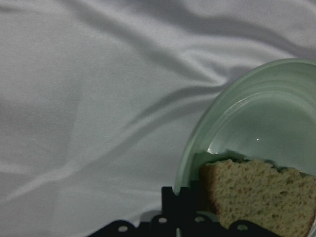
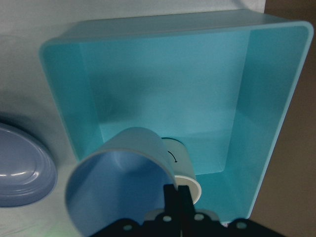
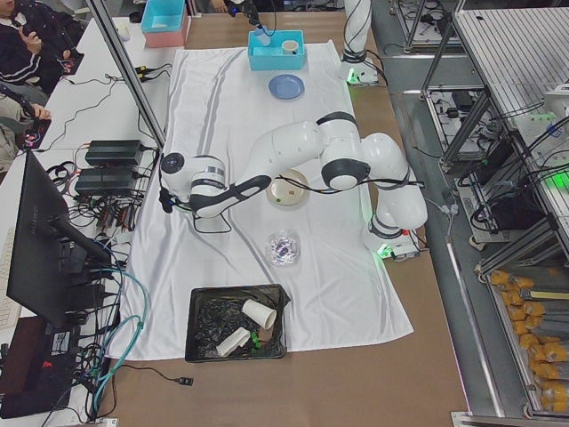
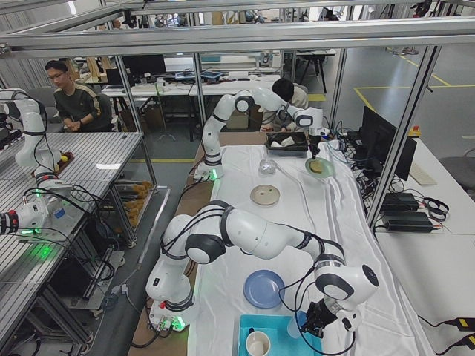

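Note:
My left gripper is low at the rim of a green plate [image 1: 261, 123], beside a bread slice [image 1: 259, 197] lying in it; whether the fingers grip the bread is hard to see. My right gripper is shut on a blue cup [image 2: 113, 182], held over a teal bin [image 2: 163, 74]. A white cup [image 2: 180, 160] is in that bin, partly behind the blue cup.
A blue plate [image 4: 263, 289] lies beside the bin. A beige plate [image 4: 265, 194], a clear bag [image 3: 283, 248] and a black lined bin [image 3: 222, 311] with white cups occupy the cloth.

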